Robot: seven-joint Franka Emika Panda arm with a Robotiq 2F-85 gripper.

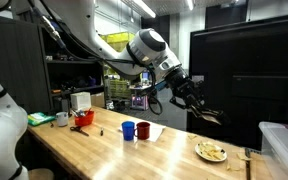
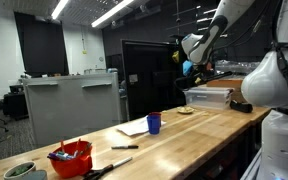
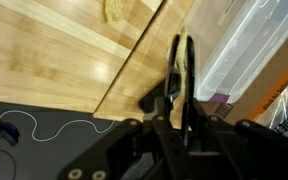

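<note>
My gripper is shut, its dark fingers pointing down over the right end of the wooden table. A thin yellowish thing shows between the fingers; it is too narrow to identify. In exterior view 1 my gripper hangs in the air above a white plate holding pale yellow pieces. A blue cup and a dark red cup stand close together mid-table. Exterior view 2 shows the arm's end small and far off at the right.
A red basket with several things in it stands at the table's far end. A clear bin lies beyond the right edge. A black object is near the gripper. The front middle of the table is clear.
</note>
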